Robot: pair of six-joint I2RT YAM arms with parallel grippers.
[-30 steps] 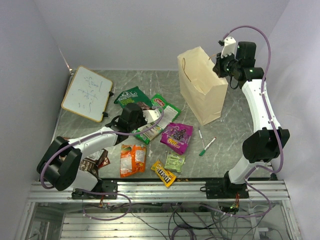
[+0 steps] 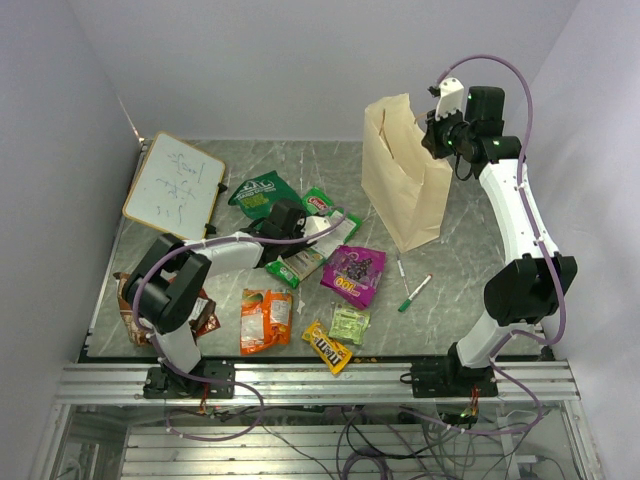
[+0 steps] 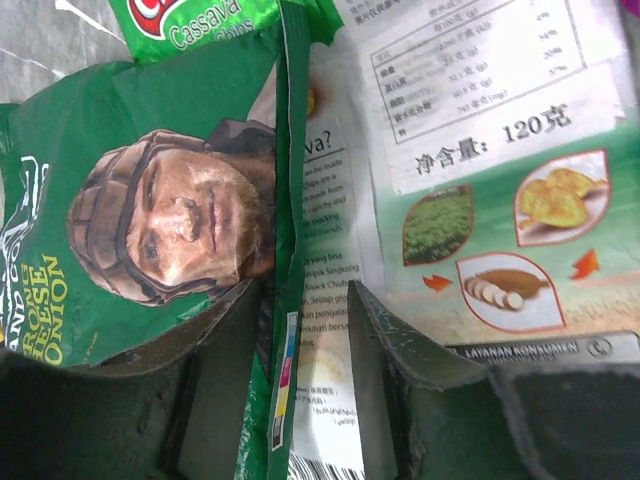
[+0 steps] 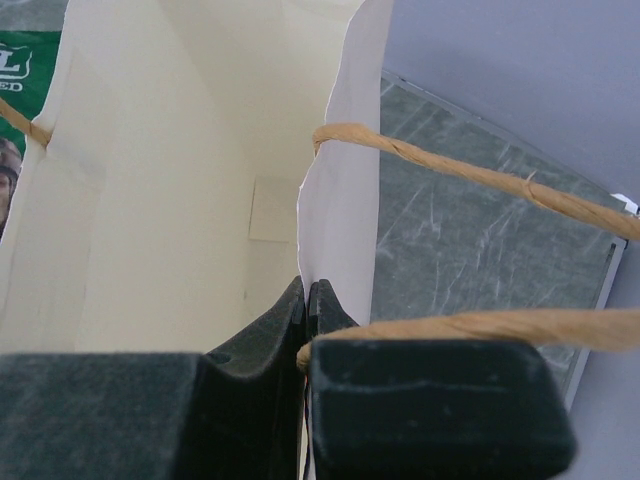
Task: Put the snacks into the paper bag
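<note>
The paper bag (image 2: 415, 205) stands upright at the back right, its mouth part way spread. My right gripper is shut on the bag's rim, whose thin edge runs down between the fingers. Over the green snack packs my left gripper is open, with the raised sealed edge of a dark green pack (image 3: 160, 225) between its fingers, not clamped. A green-and-white cassava chips pack (image 3: 490, 180) lies beside that edge. Toward the front are a purple pack (image 2: 354, 275), an orange pack (image 2: 266, 322), a yellow candy pack (image 2: 327, 346) and a pale green pack (image 2: 349, 325).
A whiteboard (image 2: 173, 187) lies at the back left. Brown packs (image 2: 131, 308) sit partly under the left arm. A green-capped marker (image 2: 416, 292) and a thin pen (image 2: 403, 274) lie in front of the bag. Bare table shows at the front right.
My left gripper has moved to the right over the green packs. The right gripper has shifted slightly left with the bag's rim, and the bag's mouth has become narrower.
</note>
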